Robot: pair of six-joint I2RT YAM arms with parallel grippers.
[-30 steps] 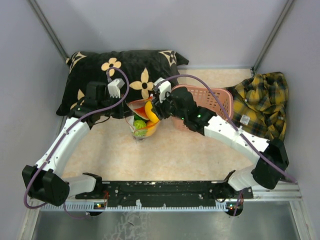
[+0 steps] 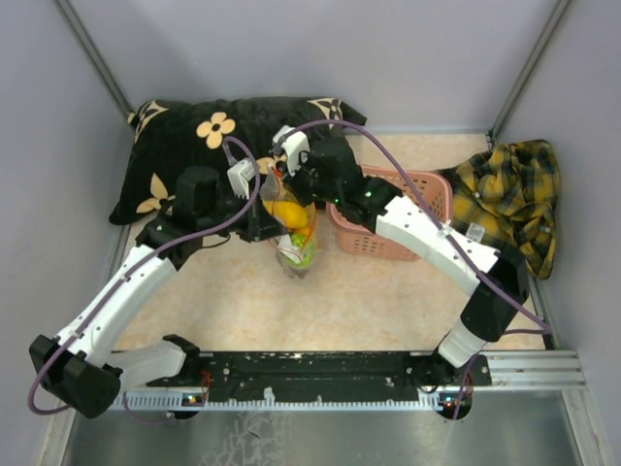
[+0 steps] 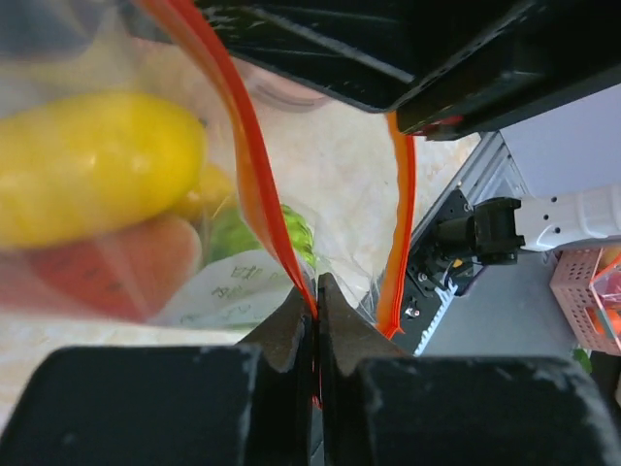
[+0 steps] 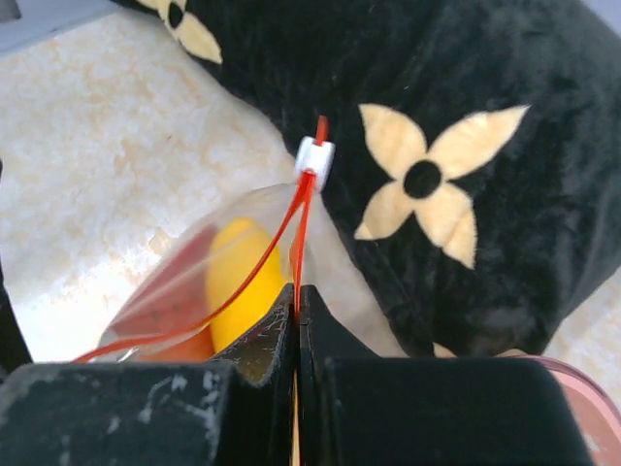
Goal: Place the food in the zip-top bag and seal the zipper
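The clear bag with an orange-red zipper rim (image 2: 295, 267) stands on the table between my two grippers, mouth upward and drawn narrow. Inside are a yellow food piece (image 3: 107, 160), a reddish piece (image 3: 131, 267) and something green (image 3: 257, 238). My left gripper is shut on one stretch of the rim, at the bag's near left side. On the far side, my right gripper is shut on the rim, both zipper strips running close together there. A white slider (image 4: 315, 160) sits beyond its fingertips, near the rim's end. The rest of the zipper is partly hidden.
A pink basket (image 2: 422, 199) stands close on the right, under the right arm. Behind the bag lies a black flowered cushion (image 2: 218, 136); a plaid cloth (image 2: 505, 199) is at far right. Bare table (image 2: 291, 316) lies in front.
My left gripper has moved right, toward the bag, and its rim is now held there. The right gripper has shifted left and back. The bag's mouth has narrowed and turned.
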